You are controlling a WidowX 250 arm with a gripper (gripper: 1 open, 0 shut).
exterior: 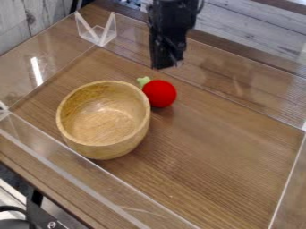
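Note:
A red round object (pixel 159 95) with a small pale green top lies on the wooden table, just right of a large tan bowl (pixel 103 130), which looks empty. My black gripper (pixel 163 63) hangs above and behind the red object, apart from it, its fingers pointing down and looking close together, with nothing visible between them.
A clear plastic piece (pixel 96 27) stands at the back left of the table. The right and front of the table are clear. Pale wooden walls edge the back.

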